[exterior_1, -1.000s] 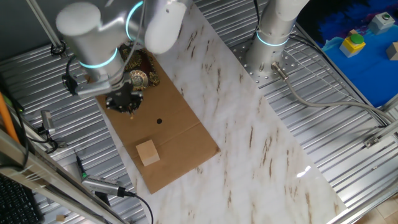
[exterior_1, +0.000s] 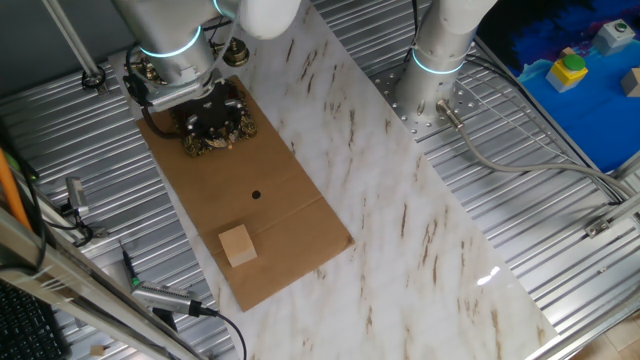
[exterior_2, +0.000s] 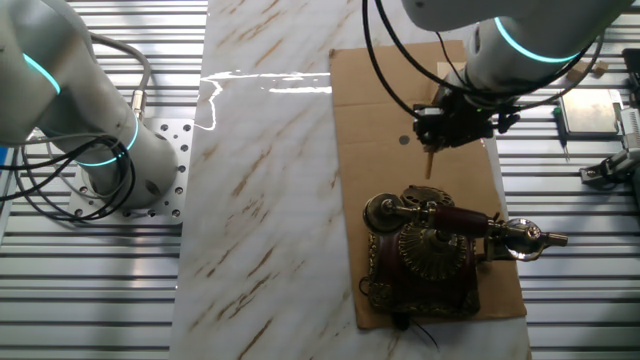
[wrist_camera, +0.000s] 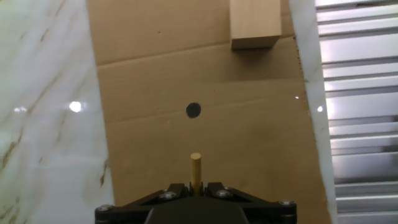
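Note:
My gripper is shut on a thin wooden stick (wrist_camera: 196, 167), which juts straight out from between the fingertips. In exterior view 2 the stick (exterior_2: 430, 165) hangs below the gripper (exterior_2: 433, 143), at the far side of an antique-style telephone (exterior_2: 425, 265). That telephone is dark red and brass, with its handset (exterior_2: 460, 221) lying across the top. Seen from exterior view 1, the arm covers much of the telephone (exterior_1: 240, 130). No contact between stick and telephone can be made out.
A brown cardboard sheet (exterior_1: 215, 200) lies on the marbled table (exterior_1: 400, 270). On it are a pale wooden block (exterior_1: 237, 245) and a black round spot (exterior_1: 256, 195). My arm's base (exterior_1: 430, 95) stands at the right. Bare tabletop lies right of the cardboard.
In exterior view 1 my gripper has moved up the picture, away from the block and over the telephone, covering more of it. The block and cardboard have stayed put.

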